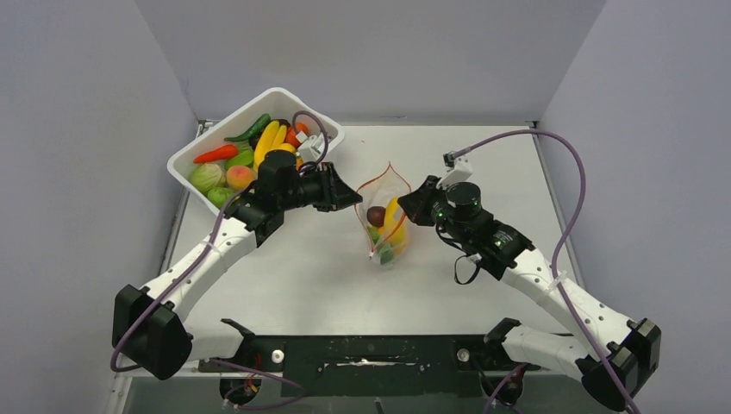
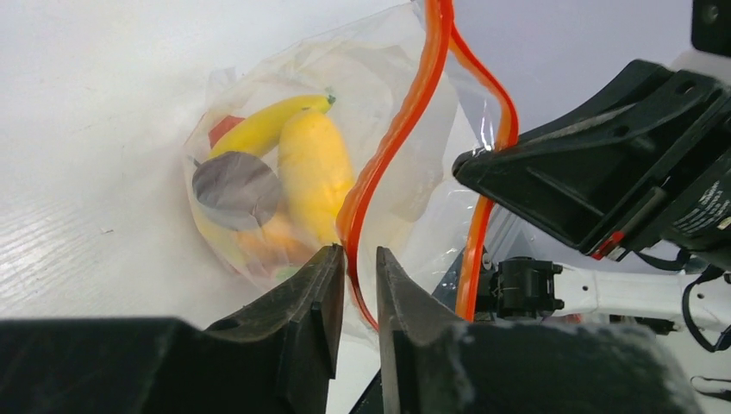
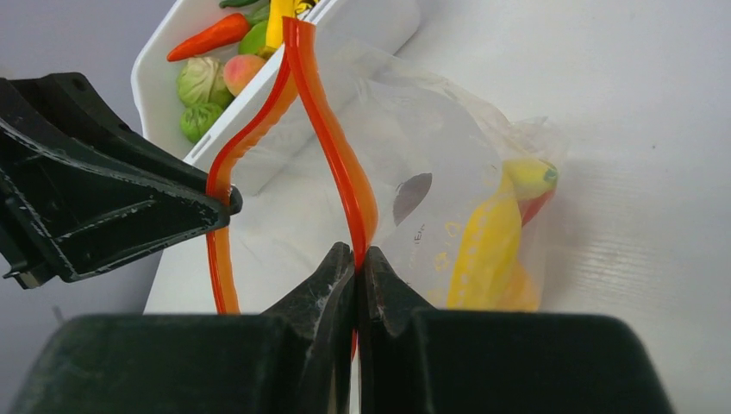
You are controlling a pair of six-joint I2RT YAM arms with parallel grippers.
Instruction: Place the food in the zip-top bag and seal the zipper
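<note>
The clear zip top bag [image 1: 365, 228] hangs mouth-up between my arms, its orange-rimmed opening spread apart. Inside lie a yellow mango-like piece [image 2: 310, 168], a banana-like piece [image 2: 267, 123], a dark round piece [image 2: 237, 190] and some green food low down. My right gripper is shut on the bag's orange rim [image 3: 349, 194] at the right side of the mouth. On the opposite side, my left gripper stands open a little, its two fingertips on either side of the other stretch of rim [image 2: 366, 185].
A white bin [image 1: 189, 153] full of toy fruit and vegetables stands at the back left, behind the left arm. Bare table [image 1: 302, 289] lies in front of the bag and to its right.
</note>
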